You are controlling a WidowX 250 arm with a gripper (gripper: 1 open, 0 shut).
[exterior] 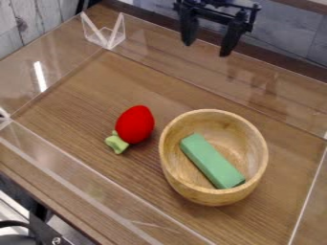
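Note:
The black gripper (212, 36) hangs at the top of the view above the back of the wooden table, its fingers pointing down; whether it is open or shut is hard to tell. A green block (209, 159) lies inside a round wooden bowl (247, 182) at the front right. Left of the bowl lies a red object (136, 122) with a green piece (118, 143) at its lower end.
The back and left of the table (90, 86) are clear except for a small white open-framed object at the back left, as is the space between gripper and bowl. Dark cables show at the bottom left corner, off the table.

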